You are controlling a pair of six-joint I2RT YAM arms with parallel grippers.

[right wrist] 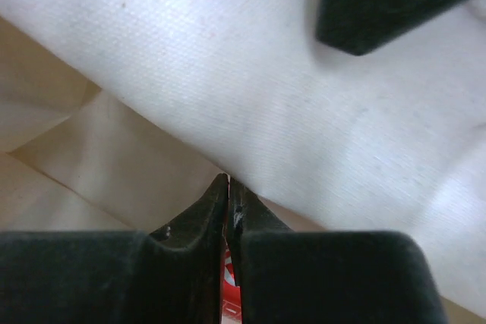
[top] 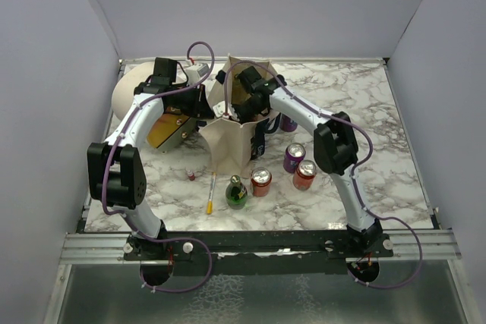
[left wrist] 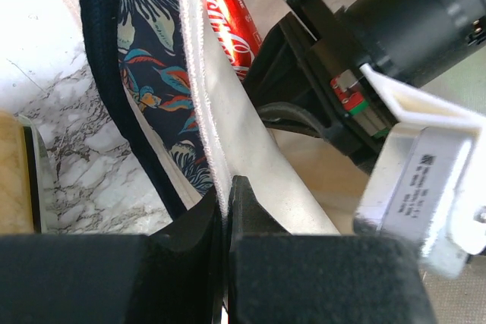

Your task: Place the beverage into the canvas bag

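Note:
The cream canvas bag [top: 228, 153] stands open at the table's upper middle. My left gripper [top: 205, 115] is shut at its left rim; in the left wrist view the thin fabric edge runs into the closed fingers [left wrist: 190, 278]. My right gripper [top: 241, 117] is down inside the bag, largely hidden; in the right wrist view it is shut, with cream cloth close around it. A red cola can [left wrist: 228, 13] shows inside the bag beside the right gripper, and part of it [right wrist: 231, 294] appears behind those fingers.
A green bottle [top: 237, 195], red cans [top: 260, 184] [top: 304, 177] and a purple can [top: 294, 158] stand in front. A thin stick [top: 210, 199] and a yellow case [top: 163, 130] are at left. The right side is clear.

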